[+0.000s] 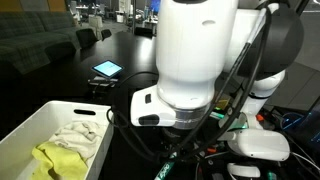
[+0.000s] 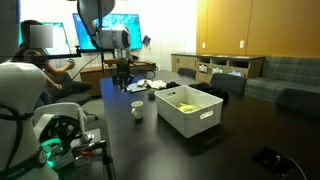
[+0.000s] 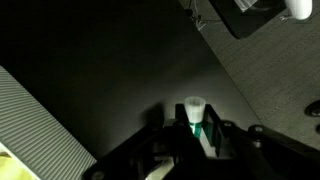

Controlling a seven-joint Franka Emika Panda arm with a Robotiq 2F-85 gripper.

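In the wrist view, a slim white and green object (image 3: 195,107) stands between the fingers of my gripper, which is shut on it. Its white end faces the camera; the rest is hidden by the fingers. In exterior view 1 the green stick (image 1: 165,166) shows slanted below the arm, near the bottom edge. The large white arm covers the gripper there. Dark table surface (image 3: 110,60) lies under and left of the held object.
A white bin (image 1: 30,140) with a yellow cloth (image 1: 60,160) and a white cloth (image 1: 78,136) stands left of the arm. A white cup (image 2: 137,110) sits beside the bin in exterior view 2. A tablet (image 1: 107,69) lies farther back. Open tabletop surrounds the bin.
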